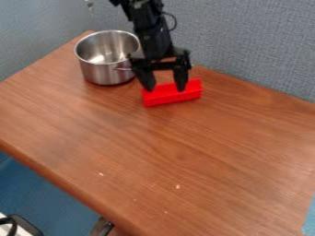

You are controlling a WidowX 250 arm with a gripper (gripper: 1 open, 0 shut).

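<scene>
My black gripper (164, 80) hangs open over a red block (172, 97), its two fingers reaching down at the block, one toward each end. Whether they touch it is hard to tell. The red block lies on the wooden table near the back. Just left of the gripper stands a steel pot (101, 57) with a handle toward the gripper.
The wooden table (160, 166) is clear in the front and to the right. Grey padded walls (246, 51) stand behind. Blue floor shows at the lower left, with a dark object at the table's front left edge.
</scene>
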